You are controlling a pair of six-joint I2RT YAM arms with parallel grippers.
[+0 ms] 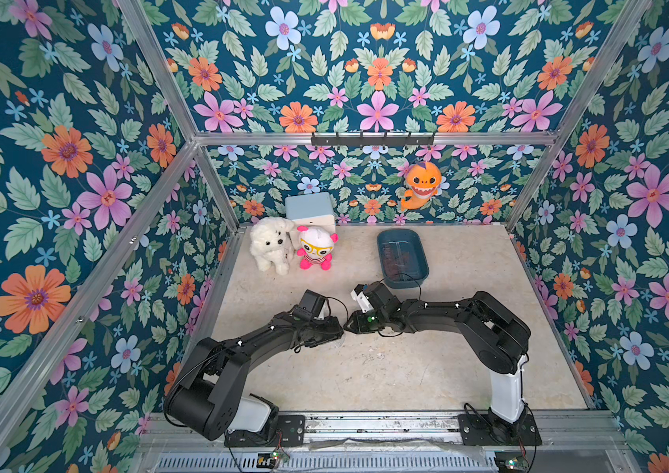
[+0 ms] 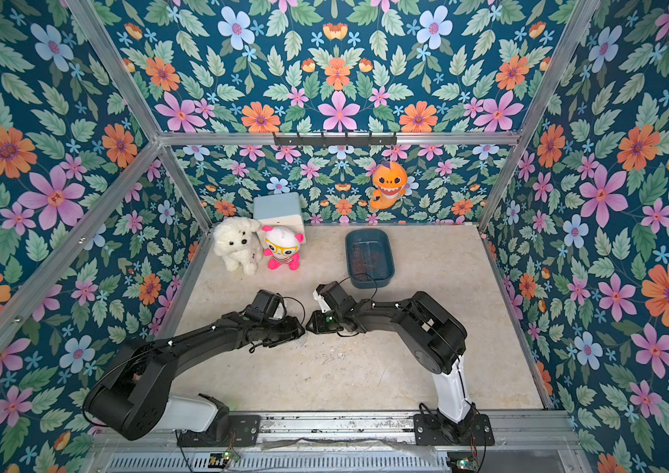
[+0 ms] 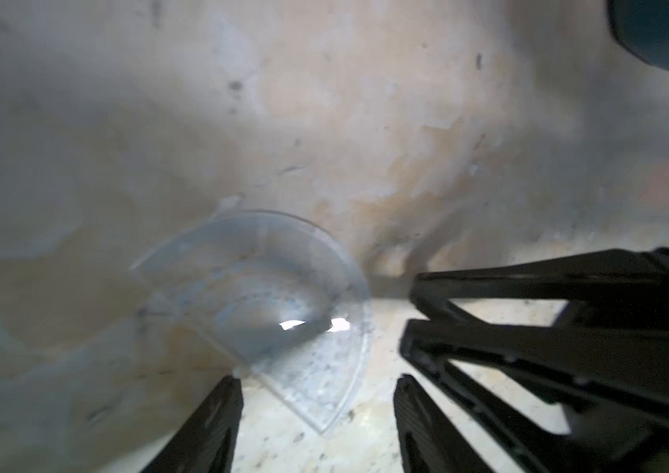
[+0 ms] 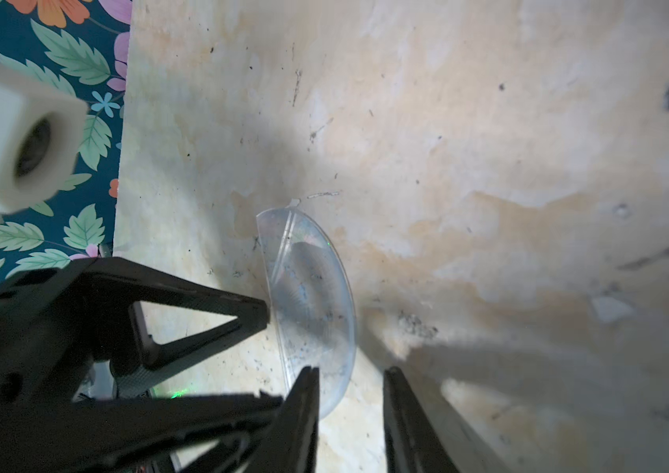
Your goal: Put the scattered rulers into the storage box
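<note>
A clear semicircular protractor (image 3: 287, 291) lies flat in the left wrist view, its near tip beside my left gripper, whose fingers stand apart with nothing held. In the right wrist view a clear protractor (image 4: 311, 315) lies at the tips of my right gripper, also open. The two grippers almost meet at the middle of the table in both top views. The dark teal storage box (image 1: 402, 257) stands behind my right arm; reddish shapes inside are unclear.
A white dog (image 1: 270, 246), a pink plush (image 1: 315, 248) and a blue-lidded box (image 1: 309, 205) stand at back left. An orange shark (image 1: 421, 186) is at the back wall. The table's right side is mostly clear.
</note>
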